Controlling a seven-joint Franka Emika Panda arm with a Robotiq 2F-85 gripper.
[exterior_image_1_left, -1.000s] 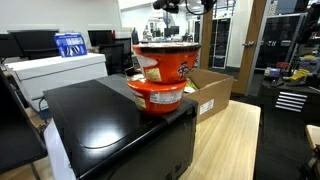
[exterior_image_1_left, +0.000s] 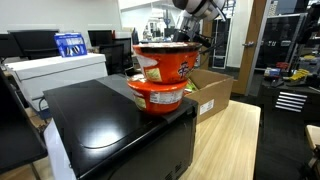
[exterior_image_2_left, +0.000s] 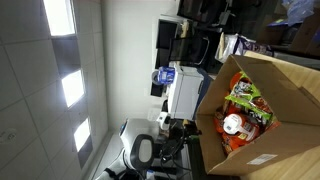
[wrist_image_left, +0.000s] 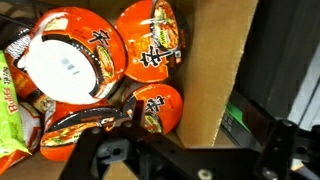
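Note:
Two red noodle bowls stand stacked on the black appliance top, the upper bowl (exterior_image_1_left: 165, 68) on the lower bowl (exterior_image_1_left: 158, 97). Inside the cardboard box (exterior_image_1_left: 212, 92) lie more red noodle bowls and some packets. The wrist view looks down on a large bowl (wrist_image_left: 75, 58), a smaller bowl (wrist_image_left: 151, 40) and another bowl (wrist_image_left: 155, 106), with a green packet (wrist_image_left: 10, 115) at the left. My gripper is open above the box, near its wall, with nothing seen held. In exterior view 1 the upper bowl partly hides the box.
The black appliance top (exterior_image_1_left: 85, 115) has clear room left of the stack. A white cabinet (exterior_image_1_left: 60, 75) carries a blue-and-white box (exterior_image_1_left: 70, 44) behind it. Bare wooden table (exterior_image_1_left: 230, 140) lies in front of the cardboard box.
My arm has come down and to the right in exterior view 1, from high above the stacked bowls to over the cardboard box. The stack has stayed in place.

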